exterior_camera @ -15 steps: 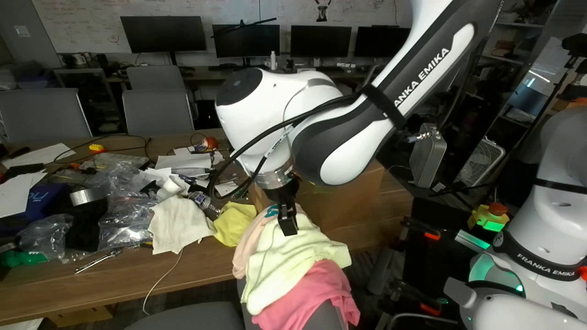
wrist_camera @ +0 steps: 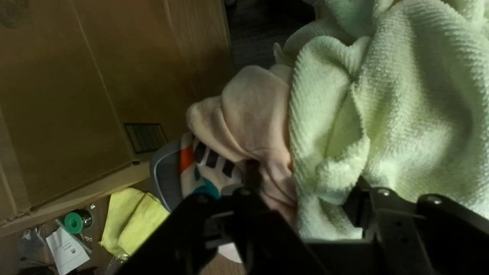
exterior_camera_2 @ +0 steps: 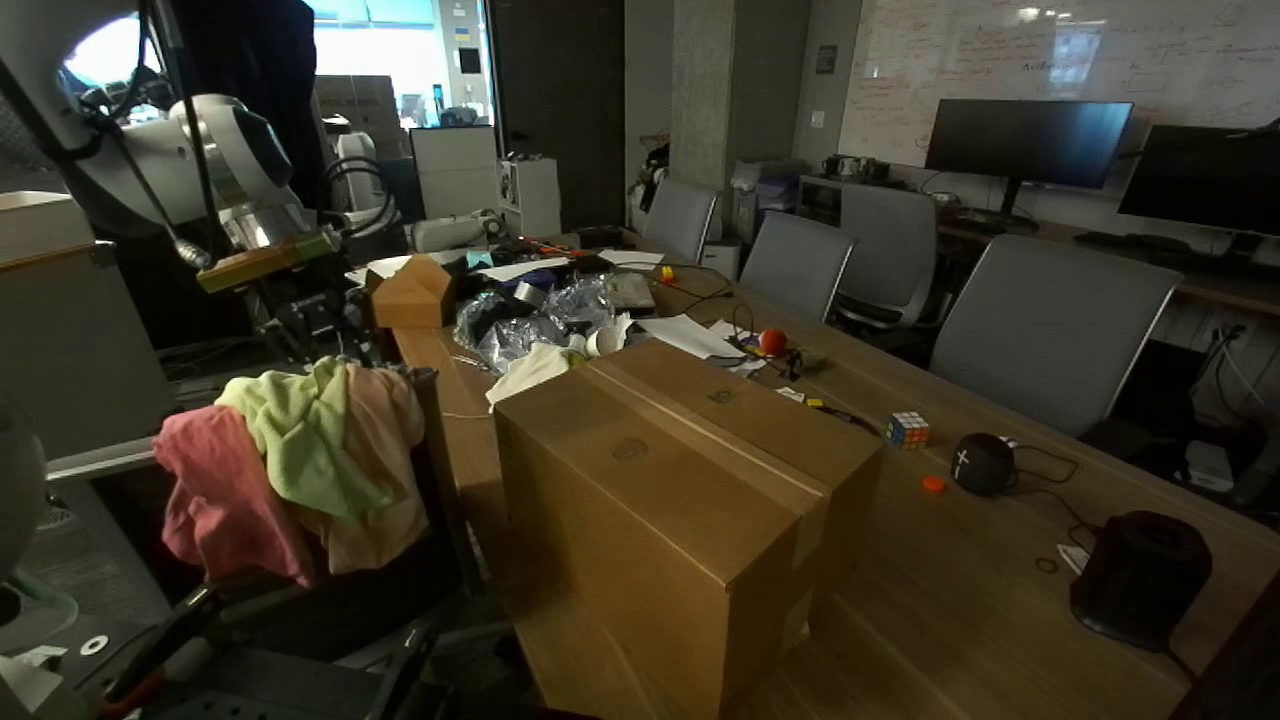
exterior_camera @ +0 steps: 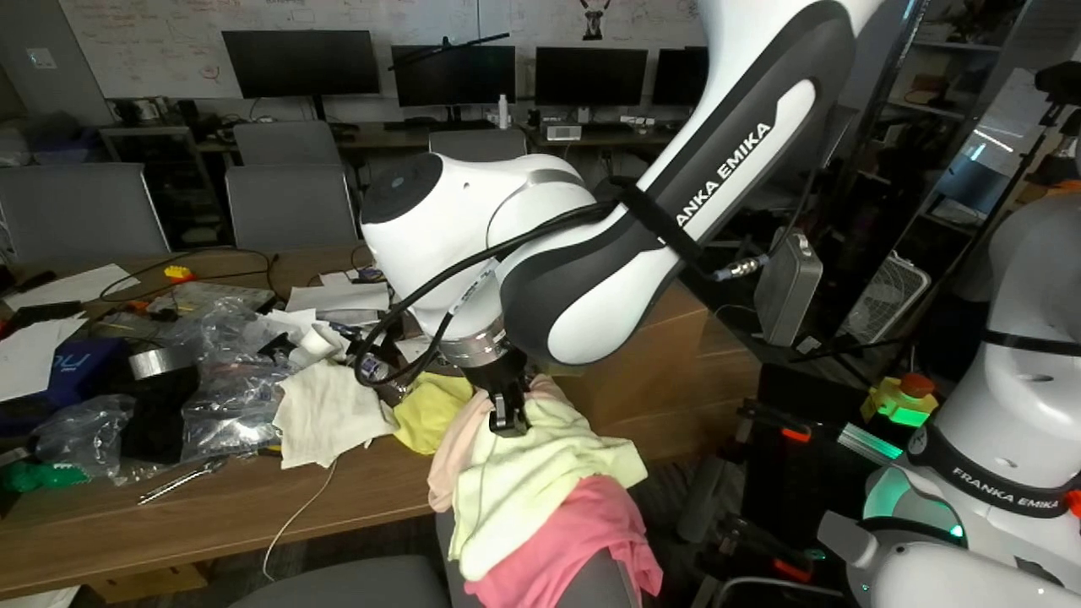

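Observation:
Over the back of a grey chair hang three cloths: a pale green towel [exterior_camera: 547, 446], a peach cloth [exterior_camera: 446, 466] and a pink cloth [exterior_camera: 573, 537]. My gripper [exterior_camera: 508, 424] points down at the top of the pile, where the green towel and the peach cloth meet. In the wrist view the gripper has its fingers apart, with peach cloth [wrist_camera: 256, 119] by the left one and green towel [wrist_camera: 412, 91] by the right one. Both materials show in the gap. Whether the fingertips press into the fabric cannot be told.
A large cardboard box [exterior_camera_2: 672, 480] stands on the table close to the chair. A yellow cloth [exterior_camera: 431, 410] and a white cloth [exterior_camera: 334, 414] lie on the table left of the pile, with plastic bags [exterior_camera: 228, 365] and clutter beyond.
My arm has moved left and slightly lower in exterior view 1, bringing the gripper to the border of green and peach. The cloths lie nearly as before.

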